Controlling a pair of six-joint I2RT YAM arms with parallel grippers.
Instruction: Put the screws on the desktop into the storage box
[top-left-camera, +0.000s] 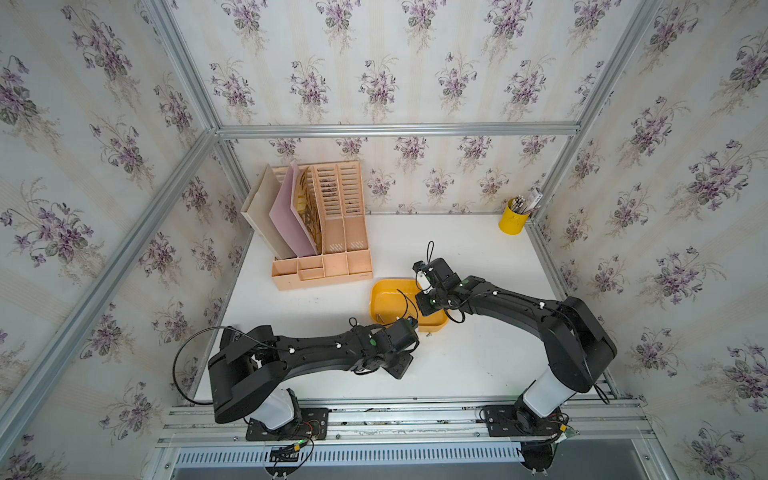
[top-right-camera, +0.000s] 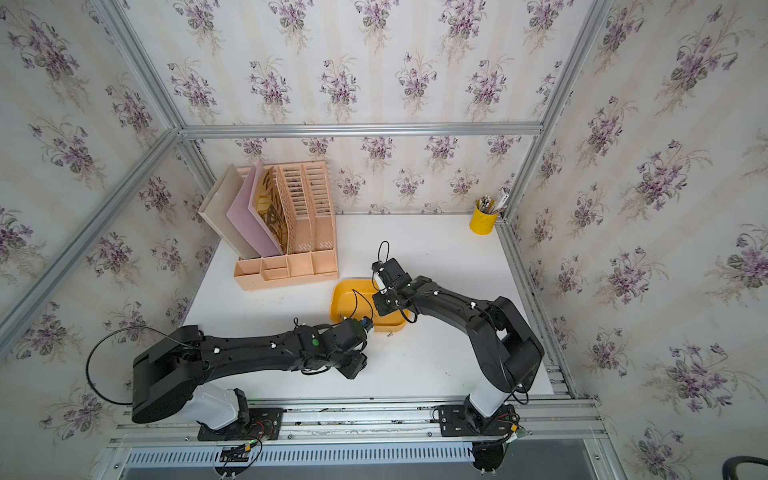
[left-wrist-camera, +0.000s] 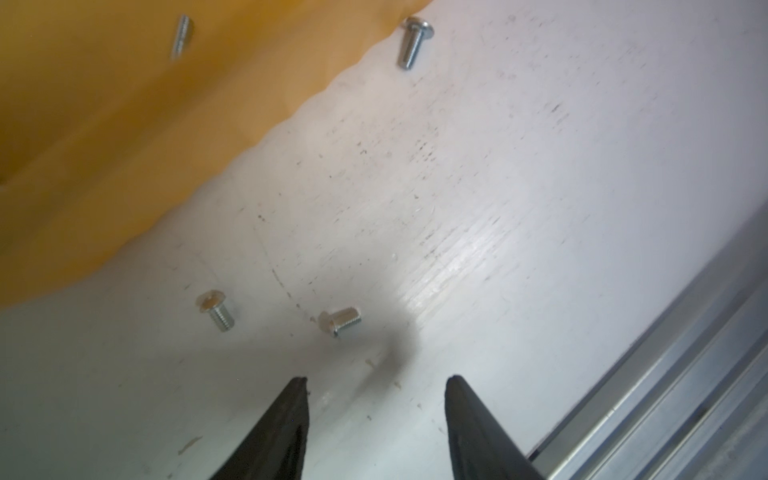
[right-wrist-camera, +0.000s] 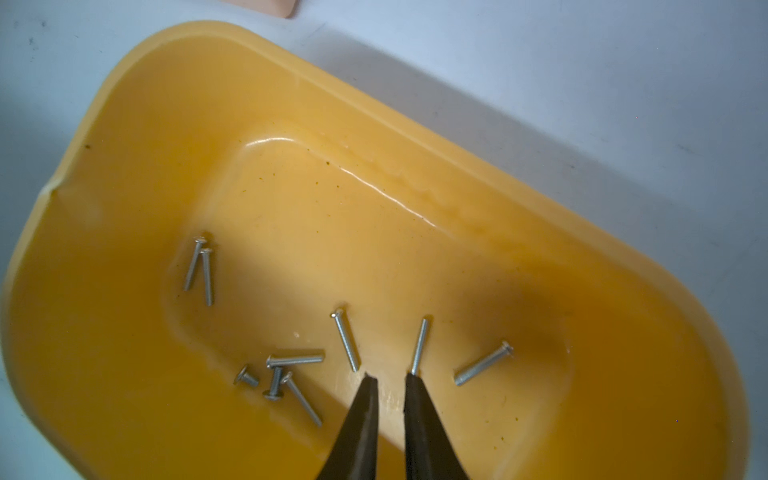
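Note:
Three loose screws lie on the white desk in the left wrist view: one (left-wrist-camera: 344, 318) just ahead of my left gripper, another (left-wrist-camera: 217, 312) left of it, a third (left-wrist-camera: 413, 44) by the rim of the yellow box (left-wrist-camera: 128, 200). The left gripper is open, with nothing between its fingers. My right gripper is over the inside of the box (right-wrist-camera: 560, 209), its fingers part open with a narrow gap. Several screws (right-wrist-camera: 342, 336) lie on the box floor beneath it; no screw is clearly held.
A peach plastic organizer (top-left-camera: 324, 268) with folders stands at the back left, and a yellow pen cup (top-left-camera: 512, 220) at the back right. The desk right of the box is clear. A metal rail (left-wrist-camera: 664, 360) runs along the front edge.

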